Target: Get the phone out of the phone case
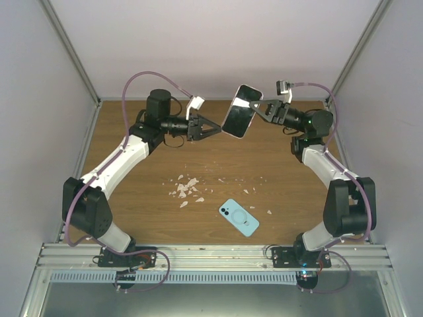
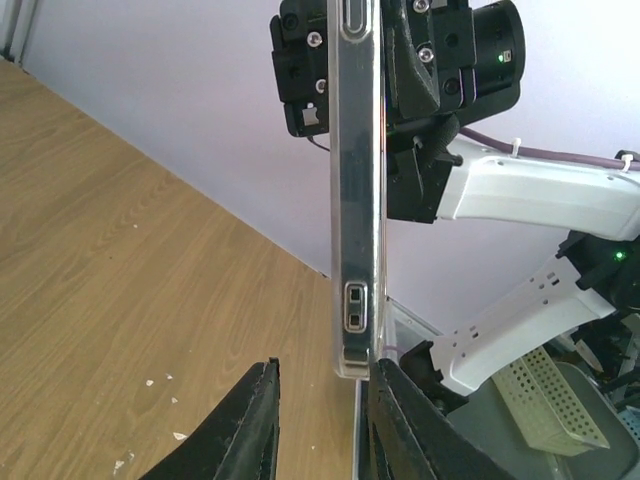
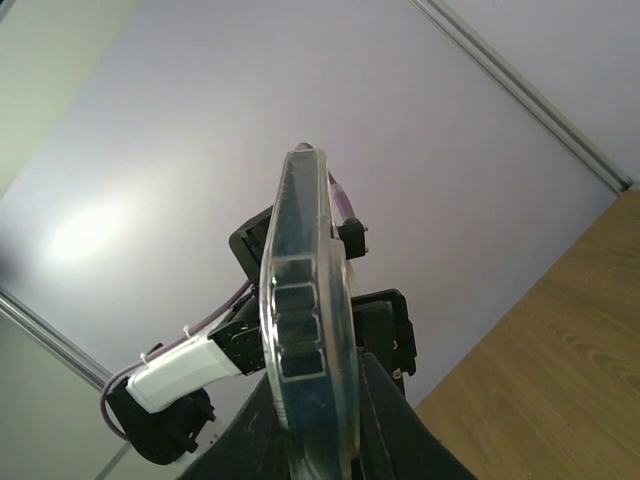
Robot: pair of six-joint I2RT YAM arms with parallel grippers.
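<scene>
A black-screened phone [image 1: 243,113] is held up above the table, tilted. In the right wrist view its side, clear and glassy like a transparent case [image 3: 297,300], stands between the fingers of my right gripper, which is shut on it. In the left wrist view the phone's silver edge with buttons [image 2: 357,220] hangs beyond my left gripper. The left fingers stand somewhat apart, with the phone's lower end beside the right-hand fingertip; contact cannot be told. How far phone and case are separated does not show.
A light blue phone or case [image 1: 239,218] with a ring on its back lies near the table's front edge. Pale flakes [image 1: 188,187] are scattered to the left of it. The rest of the wooden table [image 1: 284,178] is clear.
</scene>
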